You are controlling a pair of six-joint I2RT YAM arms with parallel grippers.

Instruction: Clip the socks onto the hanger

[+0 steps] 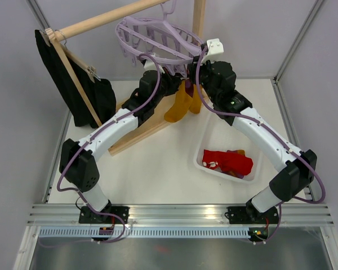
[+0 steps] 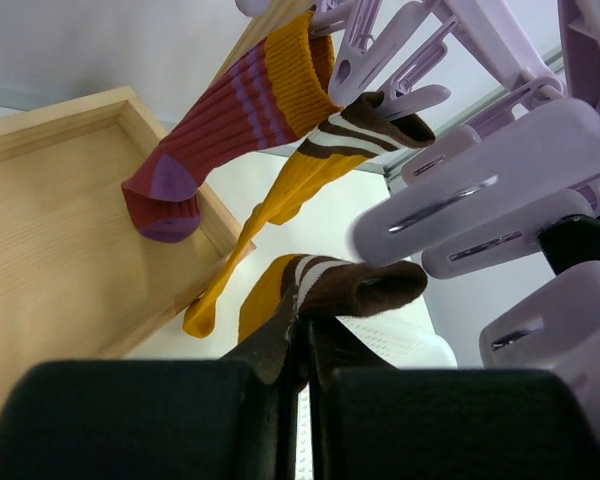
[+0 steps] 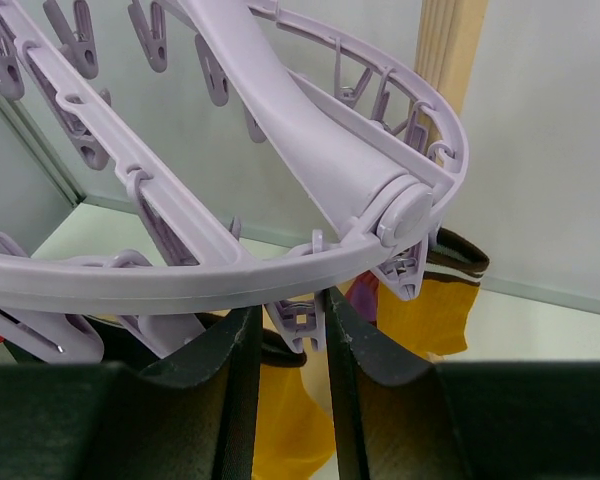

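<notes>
The lilac round clip hanger [image 1: 158,42] hangs from the wooden rack, socks dangling under it. In the left wrist view a maroon striped sock [image 2: 210,130] and a yellow sock [image 2: 310,180] hang from clips. My left gripper is shut on a yellow sock with brown-and-white cuff [image 2: 330,285], held just below the clips. My right gripper is at a hanger clip [image 3: 290,315] on the ring's near rim; how far its fingers are apart is hard to see. Yellow socks [image 3: 425,320] hang behind it.
A white bin [image 1: 228,174] with red and other socks stands at the right. The wooden rack [image 1: 96,19] carries a black cloth [image 1: 67,79] at left. The floor at front centre is clear.
</notes>
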